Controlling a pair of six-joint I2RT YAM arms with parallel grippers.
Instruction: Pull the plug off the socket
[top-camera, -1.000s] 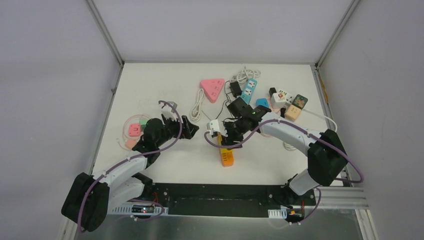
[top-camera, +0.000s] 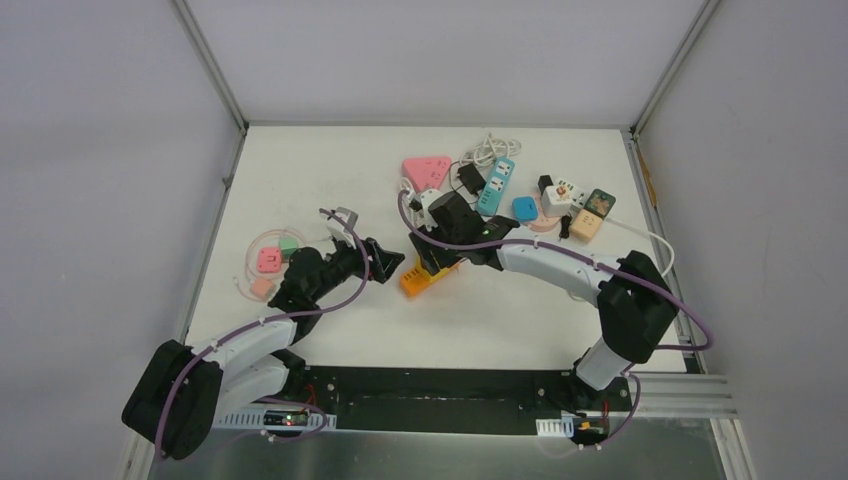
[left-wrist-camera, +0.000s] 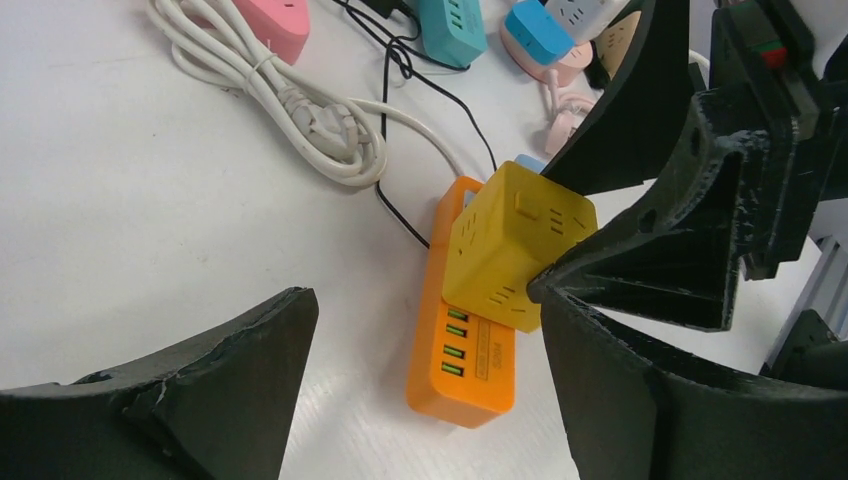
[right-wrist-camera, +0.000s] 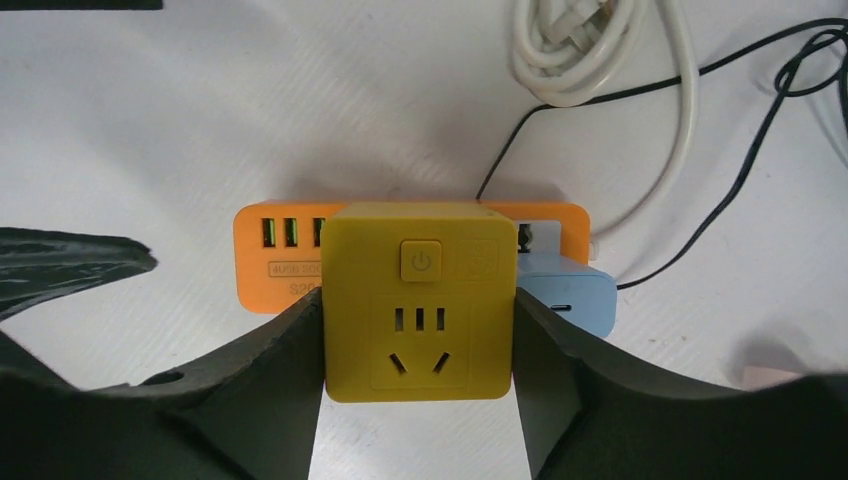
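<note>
A yellow cube plug (right-wrist-camera: 420, 355) sits on the orange power strip (right-wrist-camera: 275, 255), its sockets and power button facing the right wrist camera. My right gripper is shut on the cube, one finger against each side. In the left wrist view, the yellow cube plug (left-wrist-camera: 520, 235) still meets the upper part of the orange strip (left-wrist-camera: 460, 375), with USB slots bare at its near end. To the left of the strip, my left gripper is open, its fingers wide apart and empty. A light-blue plug (right-wrist-camera: 570, 300) is on the strip beside the cube.
Coiled white cable (left-wrist-camera: 340, 130) and a thin black cable (left-wrist-camera: 400, 215) lie behind the strip. Toward the back are a pink strip (top-camera: 427, 172), a teal strip (top-camera: 496, 186) and several plugs at right. Front-centre table is clear.
My right gripper has moved left and slightly back, and the orange strip has shifted left and turned along with the yellow cube. The left gripper has moved slightly right.
</note>
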